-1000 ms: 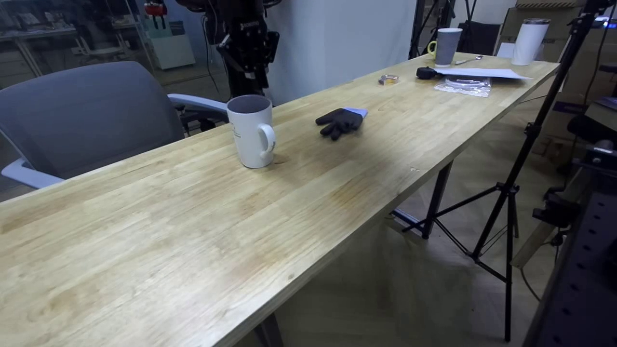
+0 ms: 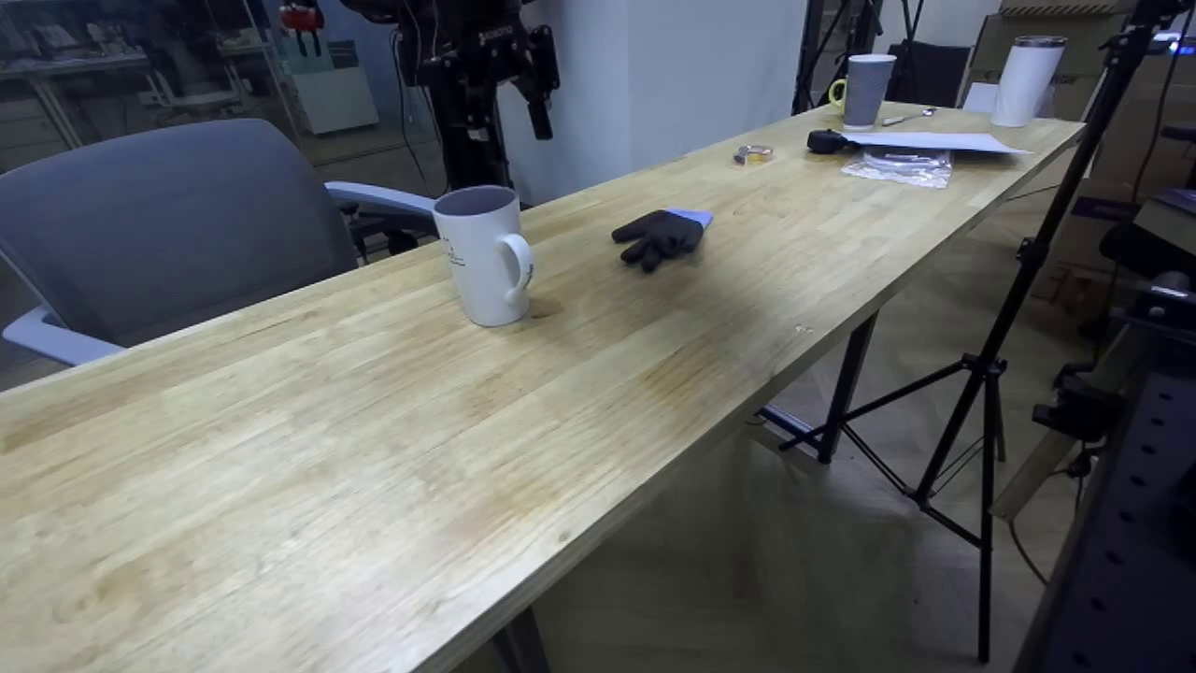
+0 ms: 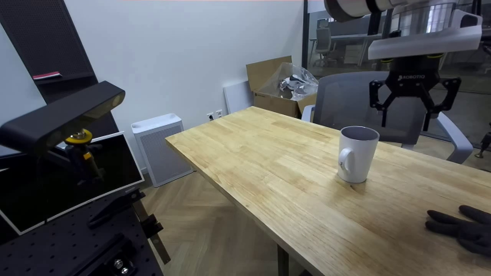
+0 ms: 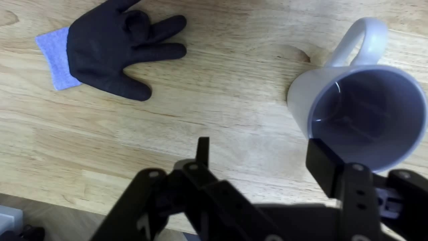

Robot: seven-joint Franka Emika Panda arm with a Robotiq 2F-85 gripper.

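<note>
A white mug (image 3: 358, 156) with a grey inside stands on the wooden table, its handle facing the side away from the chair. Behind it hangs my black gripper (image 3: 405, 121), fingers pointing down and spread apart. Nothing is between them. In the wrist view the gripper has bare table in its gap, and the right finger (image 4: 327, 166) overlaps the near edge of the mug (image 4: 367, 116); whether they touch, I cannot tell. In exterior view 1 the gripper (image 2: 513, 125) shows beyond the mug (image 2: 488, 264).
A black glove (image 4: 100, 52) with a blue cuff lies beside the mug. At the table's far end stand a grey cup (image 2: 868, 92), a white tumbler (image 2: 1022, 90) and a sheet of paper (image 2: 942, 141). An office chair (image 3: 352, 101) borders the table; its near half is clear.
The fingers have spread wider, and the gripper sits a little higher and further right in exterior view 1. The mug's rim has shifted slightly left; its base looks unmoved.
</note>
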